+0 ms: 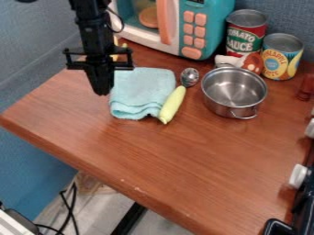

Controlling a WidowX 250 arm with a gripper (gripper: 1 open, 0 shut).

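Observation:
My black gripper hangs just above the left edge of a folded light-blue cloth on the wooden table; whether its fingers are open or shut is hard to tell. A scoop with a yellow handle lies along the cloth's right side, with its round metal head towards the back. A steel pot stands to the right.
A toy microwave stands at the back, with cans and small items at the back right. A dark device sits at the right edge. The front and left of the table are clear.

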